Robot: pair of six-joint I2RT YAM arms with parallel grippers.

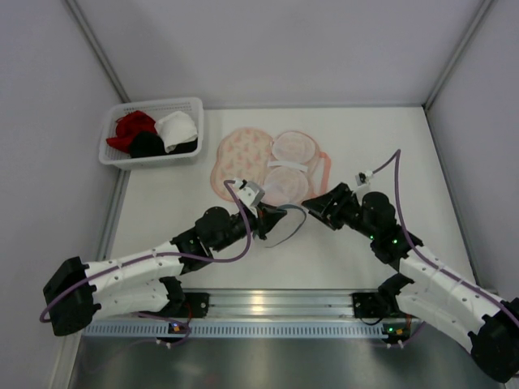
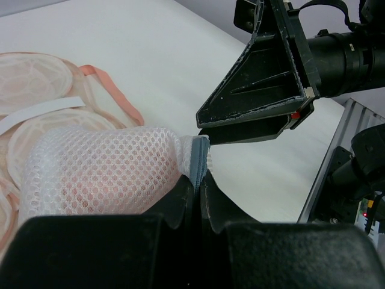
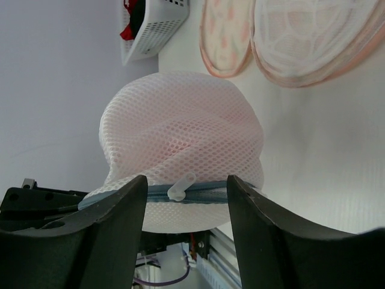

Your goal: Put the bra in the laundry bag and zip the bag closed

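Observation:
My left gripper [image 1: 272, 215] holds the white mesh laundry bag [image 2: 99, 171] by the end of its blue-grey zipper edge, shut on it. The bag hangs in the air above the table's middle. My right gripper [image 1: 322, 206] stands open just right of it; in the right wrist view the zipper [image 3: 210, 194] and its white pull [image 3: 178, 188] lie between or just beyond the fingertips. The pink bra [image 1: 289, 148], with two cups and a white band, lies flat on the table beside a spotted pink piece [image 1: 239, 158].
A white basket [image 1: 118, 159] with red, black and white cloths stands at the back left. The table's right and front parts [image 1: 405, 162] are clear. A metal rail runs along the front edge.

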